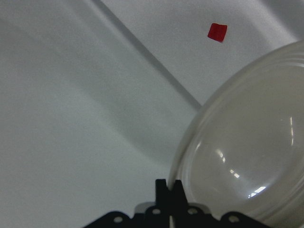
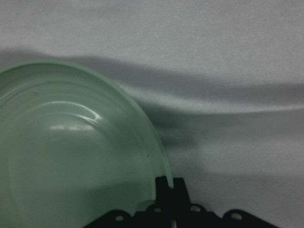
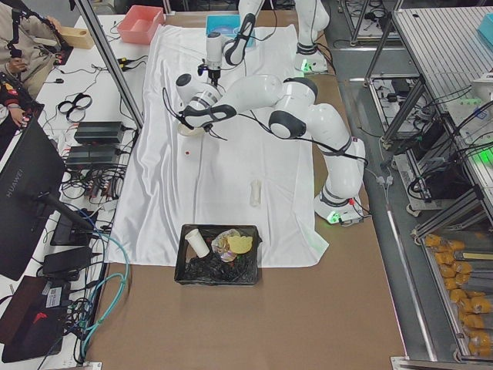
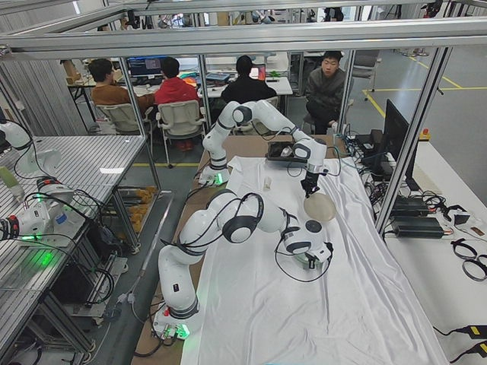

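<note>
A cream plate (image 1: 247, 142) is held up above the white cloth (image 1: 85, 123), and my left gripper is at its rim, fingers close together on that rim. A small red square (image 1: 217, 32) is on the cloth beside it. My right gripper is at the rim of a pale green dish (image 2: 76, 147), fingers close together on the rim. In the camera right view the cream plate (image 4: 319, 205) is behind the green dish, which is mostly hidden by the near arm.
A black tray (image 3: 216, 274) with a cup and wrappers sits at one end of the cloth, a small pale item (image 3: 256, 193) near it. A blue bin (image 3: 223, 19) is at the other end. Cables and a monitor (image 3: 27, 200) line the side table.
</note>
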